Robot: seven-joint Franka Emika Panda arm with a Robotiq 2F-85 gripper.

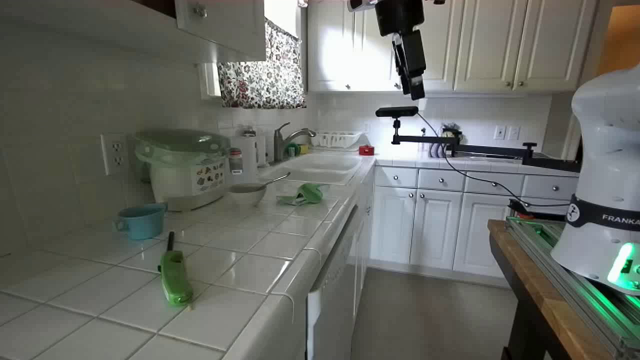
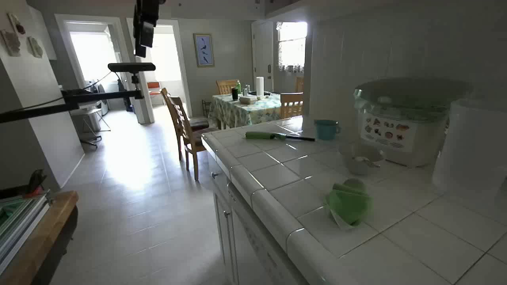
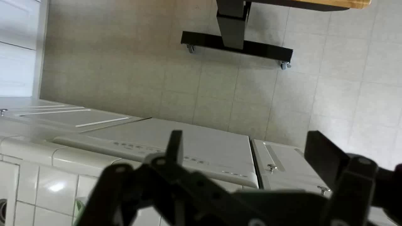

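My gripper is open and empty, its two dark fingers wide apart in the wrist view. In exterior view 1 the gripper point(image 1: 414, 90) hangs high above the floor, pointing down, away from everything on the counter. A green cloth point(image 1: 307, 194) lies crumpled near the sink. Behind it stands a pale bowl point(image 1: 247, 194) with a spoon point(image 1: 274, 180) resting in it. A teal cup point(image 1: 142, 222) sits upright by the wall. The green lighter-like tool point(image 1: 175, 277) with a black tip lies on the tiles closer to the camera.
A white appliance point(image 1: 190, 180) with a greenish lid and a paper towel roll point(image 2: 468, 142) stand along the wall. Beyond is the sink point(image 1: 321, 165) with its faucet point(image 1: 286, 141). A camera on a black arm point(image 1: 429, 140) juts out below the gripper's height. Front counter tiles are clear except for the green lighter-like tool.
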